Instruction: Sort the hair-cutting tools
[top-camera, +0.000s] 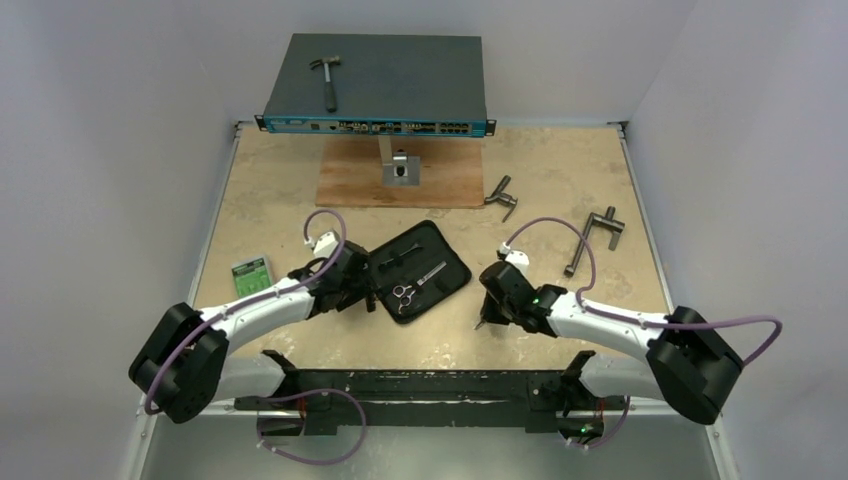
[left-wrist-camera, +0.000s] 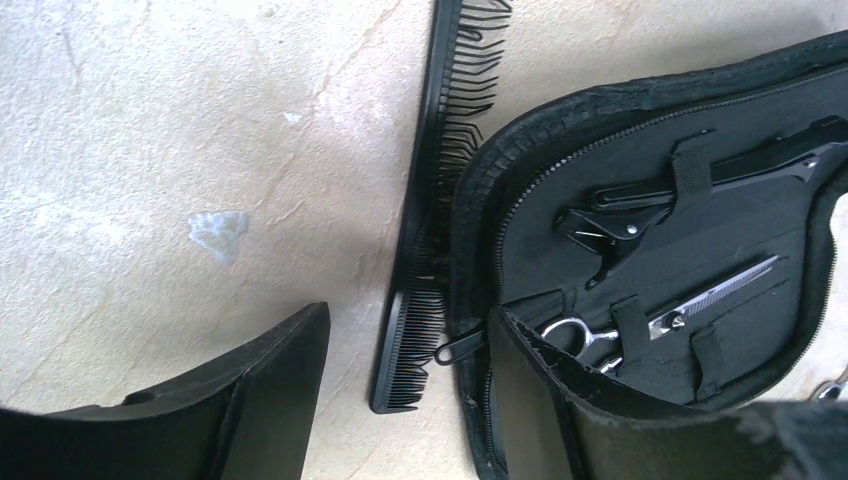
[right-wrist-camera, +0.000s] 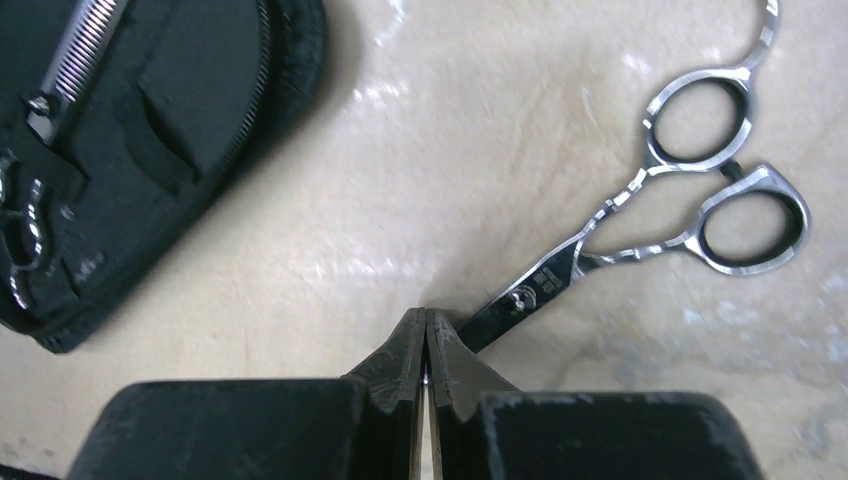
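Observation:
A black comb (left-wrist-camera: 410, 240) lies along the left edge of the black zip pouch (top-camera: 440, 255), its teeth against the rim. My left gripper is open above the comb's near end, which shows between its two fingers. In the right wrist view, silver-handled scissors (right-wrist-camera: 545, 282) lie on the table, clear of the pouch. My right gripper is shut with nothing between its fingers. Its tips are down beside the scissors' blades and hide their points. Inside the pouch, thinning scissors (left-wrist-camera: 665, 325) and a black folding razor (left-wrist-camera: 720, 178) are held under straps.
A green-labelled box (top-camera: 251, 276) stands left of the left arm. Metal pipe fittings (top-camera: 598, 235) lie at the back right. A rack unit (top-camera: 410, 85) with a hammer (top-camera: 328, 85) on top fills the back. Front table is clear.

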